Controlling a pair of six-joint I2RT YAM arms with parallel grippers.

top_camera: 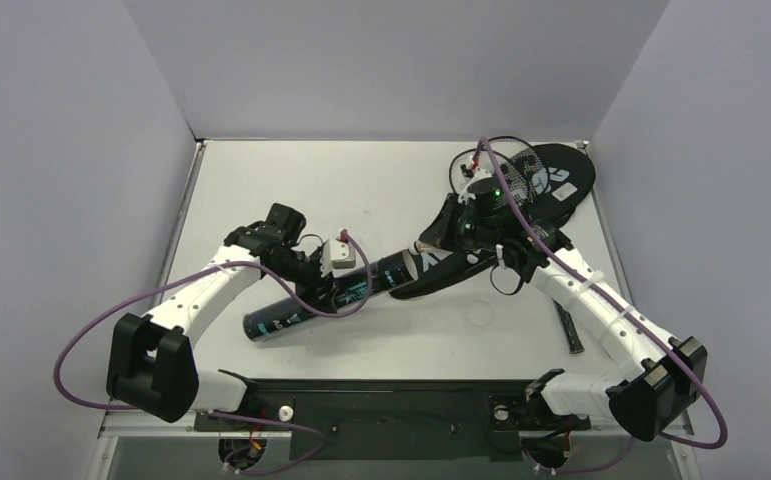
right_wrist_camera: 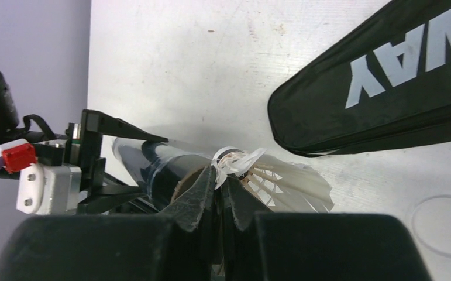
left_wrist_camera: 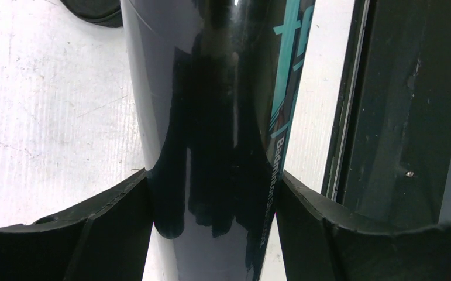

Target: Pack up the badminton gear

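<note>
The dark shuttlecock tube (top_camera: 281, 318) is tilted across the table's left-centre, its mouth to the right. My left gripper is shut around its middle. A white feather shuttlecock (right_wrist_camera: 290, 182) sticks out of the fingertips of my right gripper, which is shut on it. In the right wrist view the tube's rim (right_wrist_camera: 189, 182) shows just left of those fingers, which hide most of the opening. From above, the right gripper is close to the mouth, at its upper right; whether anything touches cannot be told.
A black racket bag (top_camera: 561, 195) runs to the back right, with rackets (top_camera: 526, 165) by its far end. A clear disc (top_camera: 479, 313) lies front centre, and a dark handle (top_camera: 568, 328) lies under the right arm. The back left is bare.
</note>
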